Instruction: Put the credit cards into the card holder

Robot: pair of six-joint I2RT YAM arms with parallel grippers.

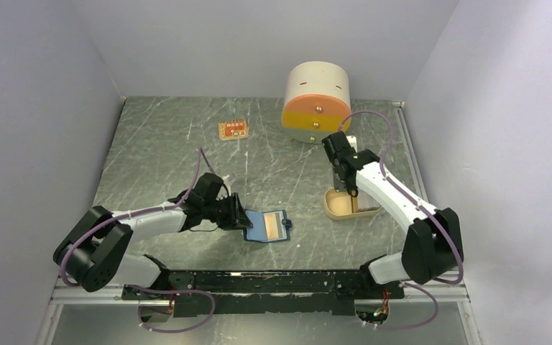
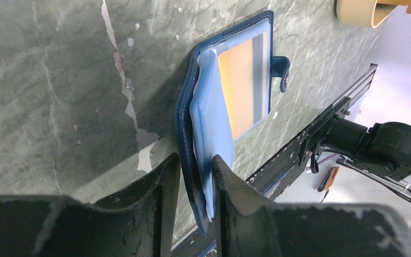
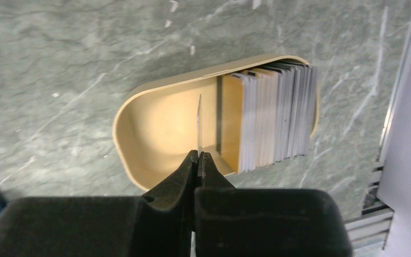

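The blue card holder (image 1: 273,226) lies opened out on the table at front centre, a card (image 2: 239,85) visible in one clear sleeve. My left gripper has its fingers parted around the holder's raised cover and blue sleeves, with a gap beside the cover. My right gripper is shut on a thin card (image 3: 199,120), seen edge-on and upright over the empty half of the beige tray. Several more cards (image 3: 275,115) stand packed in the other half of that tray (image 3: 166,83).
A rounded toy chest of drawers (image 1: 318,100) stands at the back. An orange-red box (image 1: 233,129) lies at back left. Bare table stretches between the holder and the tray. A grey wall (image 1: 510,144) closes the right side.
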